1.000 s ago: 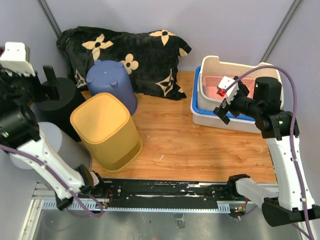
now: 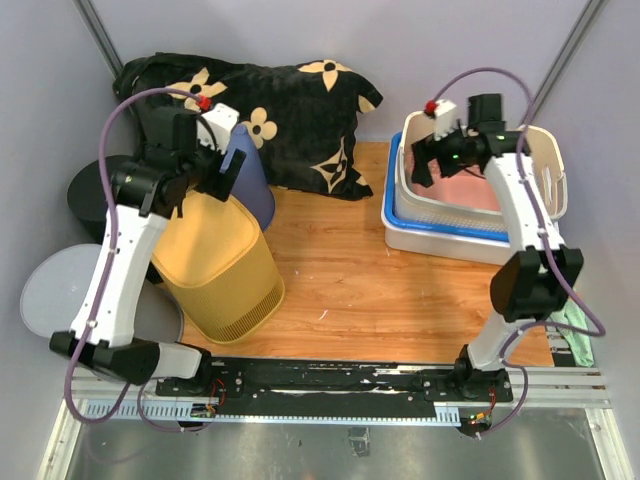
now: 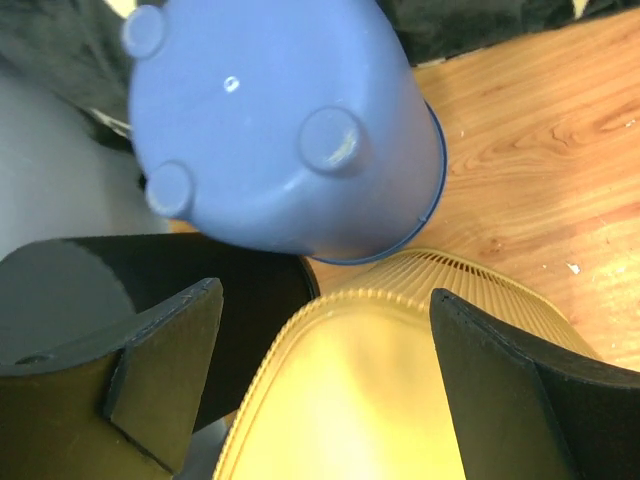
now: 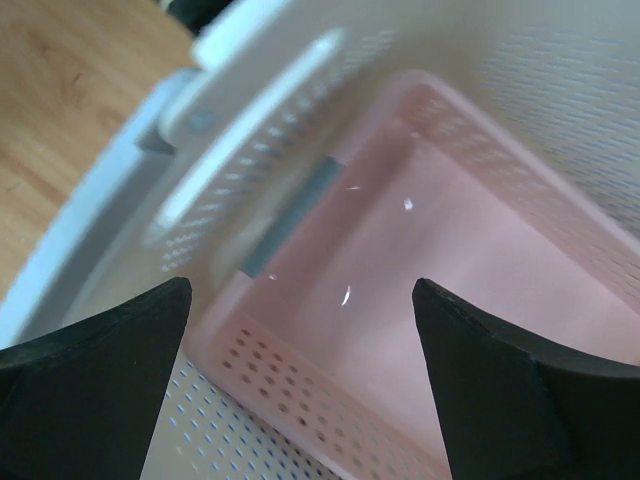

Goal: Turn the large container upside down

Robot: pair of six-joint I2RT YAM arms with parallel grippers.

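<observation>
At the right in the top view, a beige container (image 2: pixel 548 165) stands upright with a pink perforated basket (image 2: pixel 467 191) inside it. My right gripper (image 2: pixel 437 168) is open over the left part of this stack, apart from the walls as far as I can tell. Between its open fingers the right wrist view shows the pink basket floor (image 4: pixel 360 270), blurred. On the left, my left gripper (image 2: pixel 214 182) hangs open above the gap between an upturned blue bin (image 2: pixel 253 185) and an upturned yellow bin (image 2: pixel 222 265), with nothing held.
Around the beige container lie a blue rim (image 2: pixel 450 229) and a white outer tub (image 2: pixel 440 244). A black round container (image 2: pixel 88 196) and a grey one (image 2: pixel 60 290) sit at the far left. Behind is a dark flowered cushion (image 2: pixel 310 140). The wooden floor (image 2: pixel 330 270) between is clear.
My left arm has swung in from the far left to above the blue and yellow bins. The right gripper has moved from the stack's front side back over its inside.
</observation>
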